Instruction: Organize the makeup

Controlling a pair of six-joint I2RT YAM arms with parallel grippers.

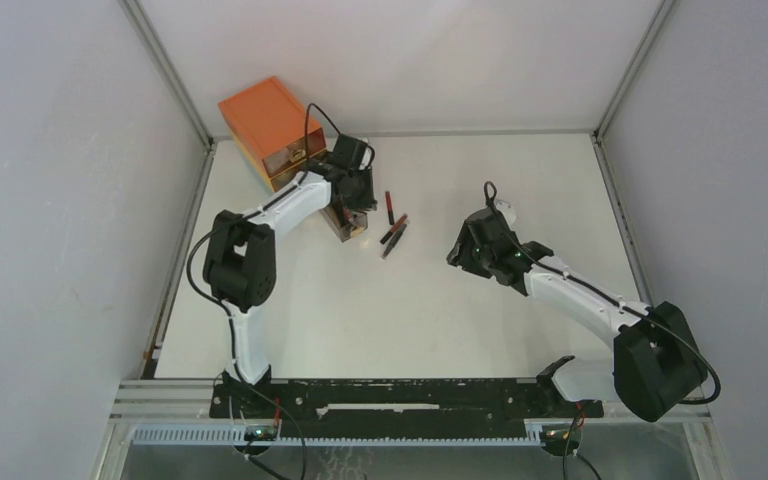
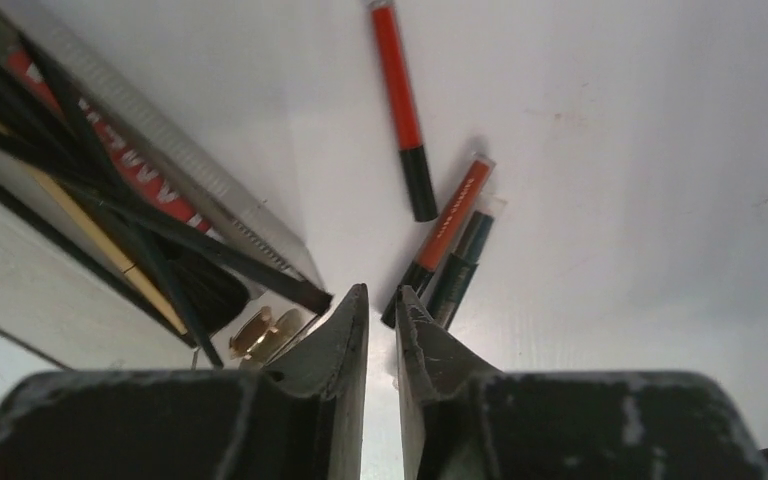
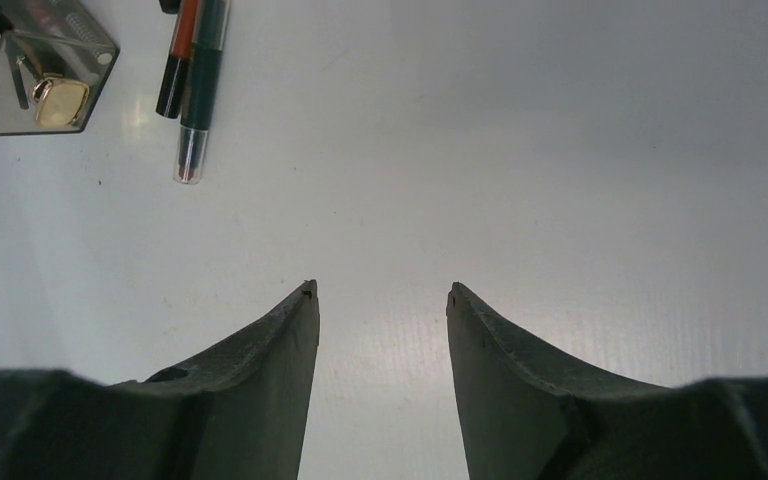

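My left gripper hangs over the front end of a clear drawer (image 2: 60, 270) crowded with dark pencils and brushes, its fingers narrowly apart with nothing visible between them. Right of the drawer, a red-and-black stick (image 2: 395, 80) lies alone, and an orange-red stick (image 2: 455, 215) lies beside a dark green one (image 2: 465, 255) on the white table (image 1: 400, 320). My right gripper stands open over bare table, right of the sticks.
An orange-topped organizer (image 1: 265, 110) stands at the back left, just behind the drawer. The front and back right of the table are clear.
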